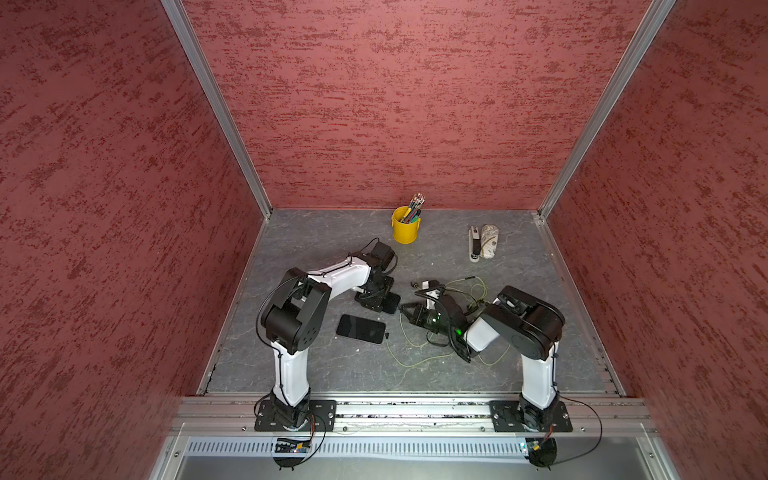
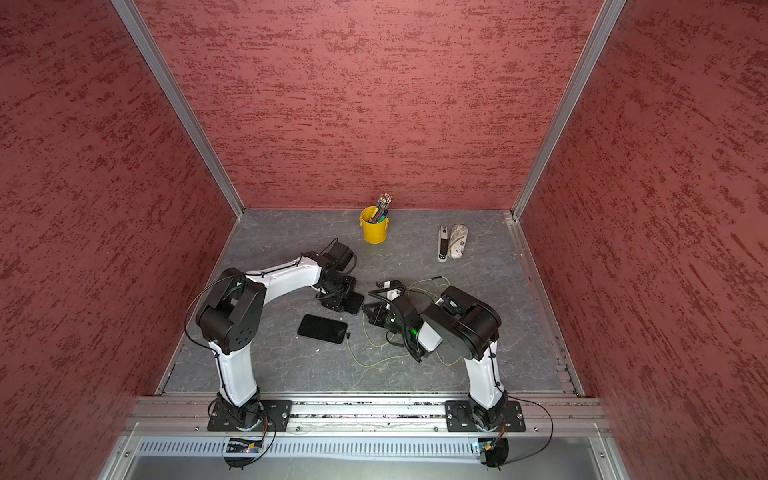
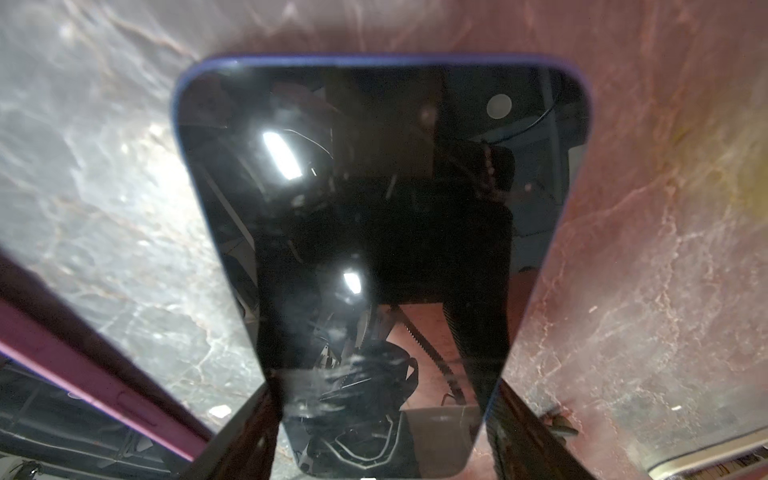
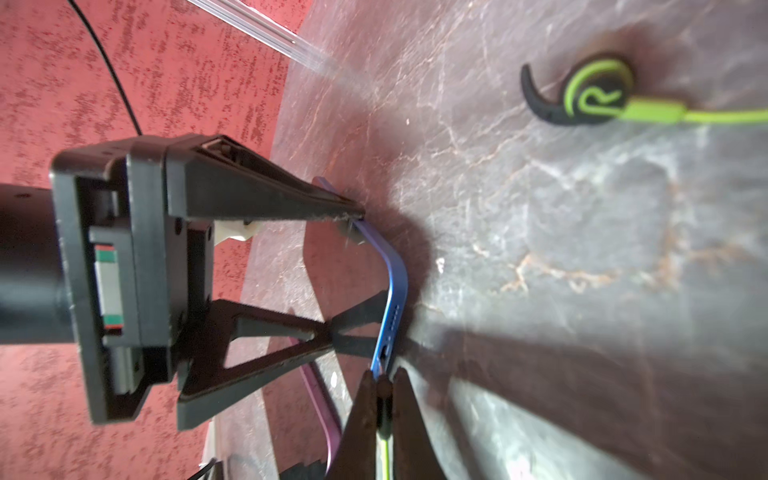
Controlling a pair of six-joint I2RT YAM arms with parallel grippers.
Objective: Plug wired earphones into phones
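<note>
A black-screened phone with a blue frame (image 3: 384, 240) is held by its long sides between the fingers of my left gripper (image 1: 373, 297). My right gripper is shut on a dark earphone plug (image 4: 385, 408) with a yellow-green cable behind it. The plug's tip is right at the phone's blue short edge, close to a small dark port; whether any of it is inside cannot be made out. A second phone, pinkish-framed (image 1: 360, 329), lies flat on the table nearer the front, with another small plug (image 1: 387, 335) just off its right end.
Yellow-green earphone cable (image 1: 424, 362) loops over the table around and under the right arm. In the right wrist view, an earbud marked R (image 4: 598, 92) rests on the tabletop. A yellow pencil bucket (image 1: 405, 227), stapler (image 1: 474, 243) and pale case (image 1: 489, 240) stand farther back.
</note>
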